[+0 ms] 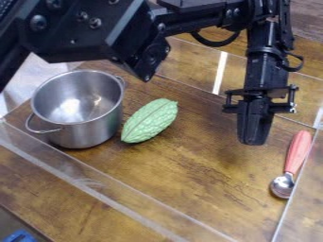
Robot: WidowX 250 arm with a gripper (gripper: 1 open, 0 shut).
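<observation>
A black gripper point(254, 128) points down at the right of the camera view, above bare wood; whether its fingers are open or shut is hard to tell. Left of it lies a pale green bitter melon point(149, 121). A steel pot point(77, 130) with side handles stands further left and looks empty. To the right and front of the gripper lies a scoop point(297, 154) with a red handle and metal head.
The wooden table point(164, 194) is clear in the middle and front, with transparent or pale tape strips across it. A blue object point(15, 233) sits at the front left corner. The arm spans the top of the view.
</observation>
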